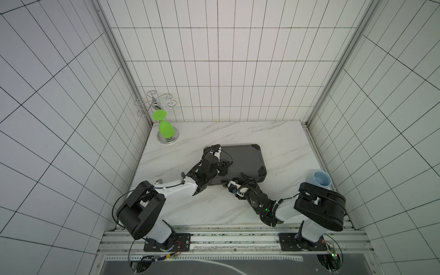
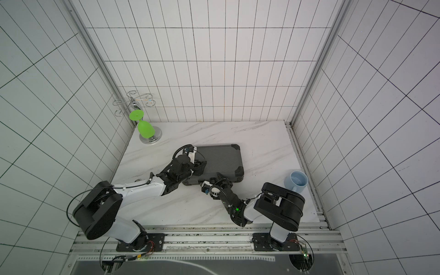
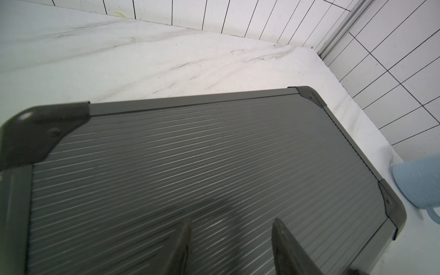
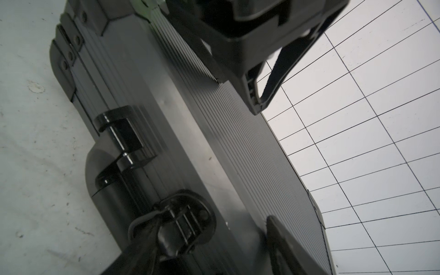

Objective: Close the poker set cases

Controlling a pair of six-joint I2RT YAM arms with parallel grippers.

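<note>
The dark grey poker case (image 1: 243,158) lies flat on the table with its ribbed lid (image 3: 197,155) down. Over the lid's left front part, my left gripper is open, its fingers apart and only lid visible between them. Along the case's front side, my right gripper stands open at the front edge. One of its fingers overlaps a round black fitting (image 4: 201,215); contact cannot be told. Further along that side shows a black handle bracket (image 4: 121,142). Whether the front catches are fastened is not clear.
A blue mug (image 1: 322,178) stands at the right, near my right forearm. At the back left, a metal stand (image 1: 168,137) carries a green glass (image 1: 166,128). Bare table surrounds the case behind and to its right. The two grippers are close together.
</note>
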